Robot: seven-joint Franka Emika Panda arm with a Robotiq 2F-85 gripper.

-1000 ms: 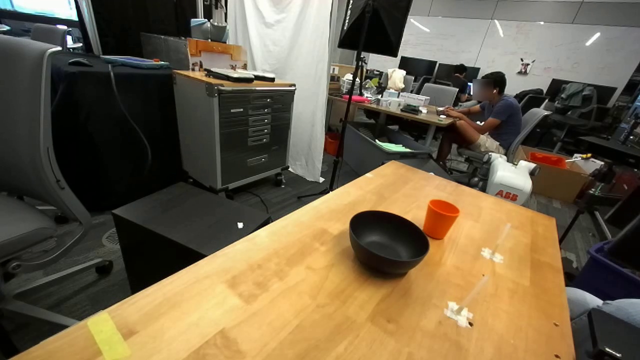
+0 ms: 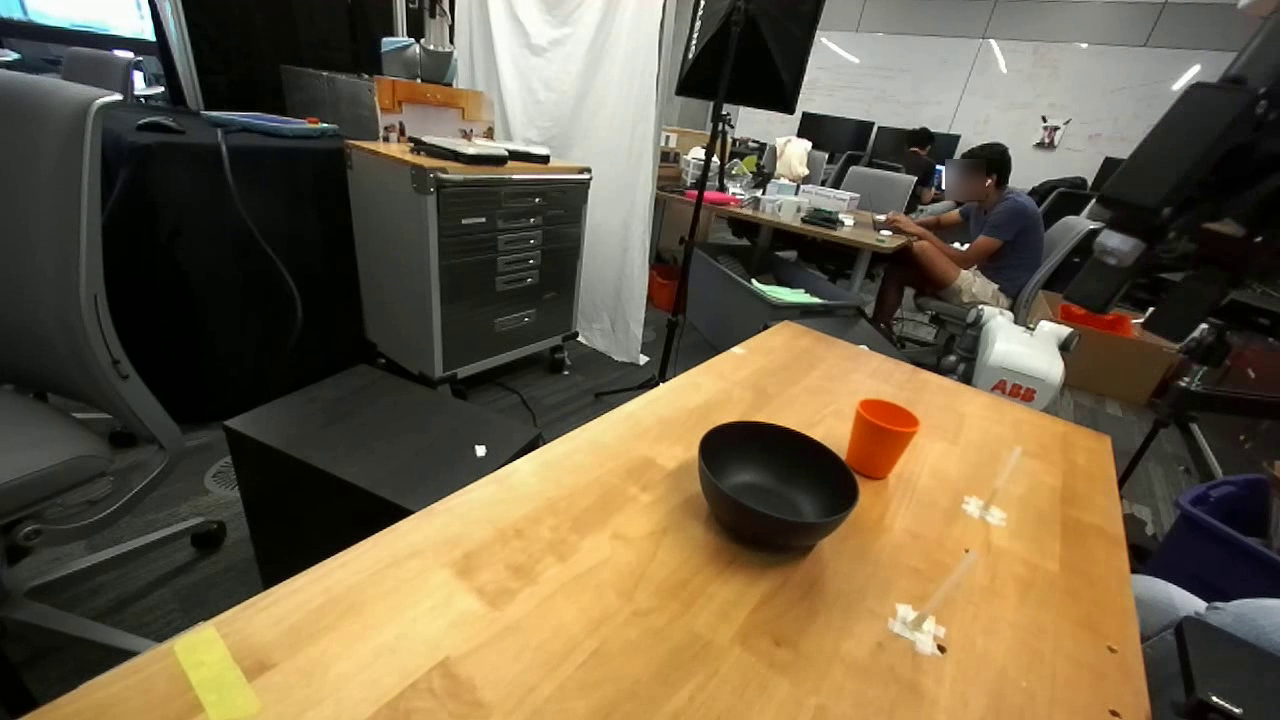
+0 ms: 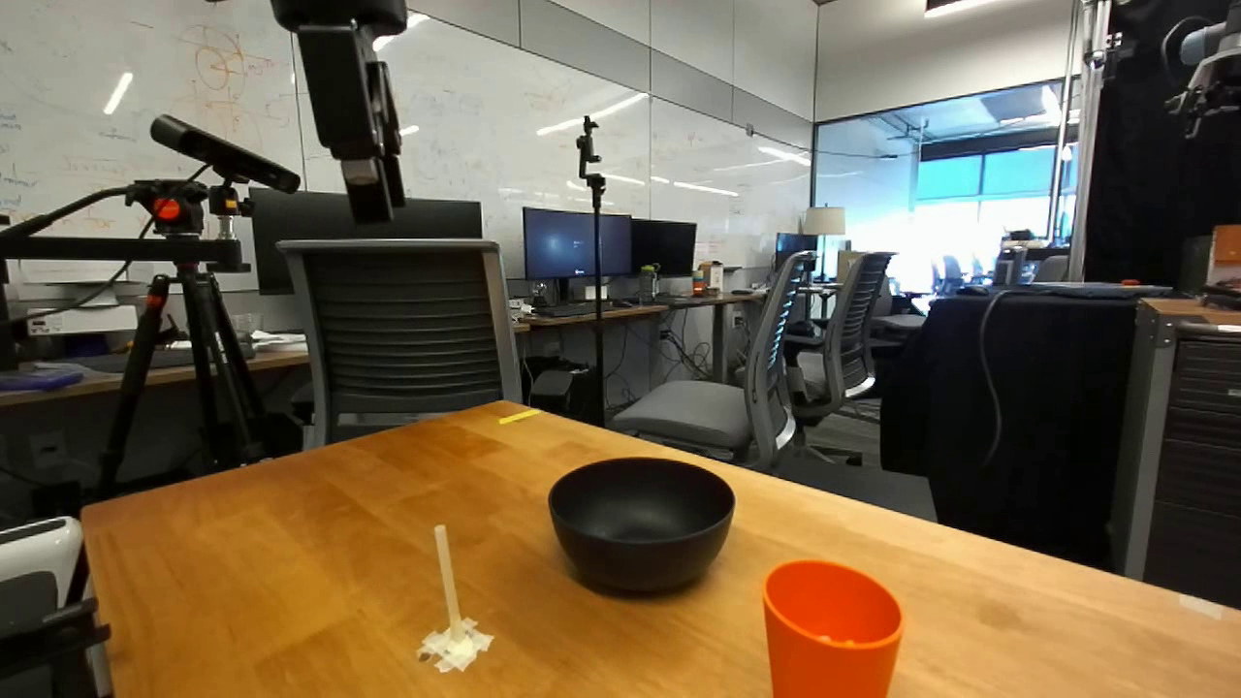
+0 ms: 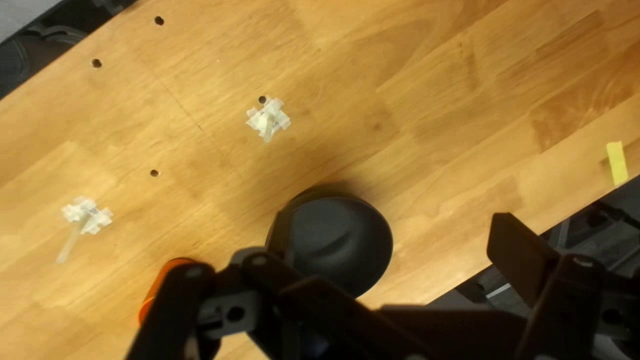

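Note:
A black bowl (image 2: 777, 486) stands upright on the wooden table, and its inside looks empty from above in the wrist view. Close beside it is an orange cup (image 2: 882, 438); small pale specks show inside the cup (image 3: 832, 628) in exterior view 2. My gripper is open above the table, nothing between its fingers, with the bowl (image 4: 342, 240) below and toward its left finger. That finger and the gripper's body cover part of the bowl and most of the cup (image 4: 157, 288). In exterior view 1 the gripper hangs at the upper right, well above the tabletop.
Two thin pale sticks are taped to the table, one (image 2: 948, 584) nearer and one (image 2: 1005, 474) farther in exterior view 1. Yellow tape (image 2: 217, 672) lies near the table's far end from the cup. Much of the tabletop (image 2: 576, 576) is bare.
The arm and gripper have come into the upper right of exterior view 1, where a second ago the background was clear. Bowl and cup have stayed in place.

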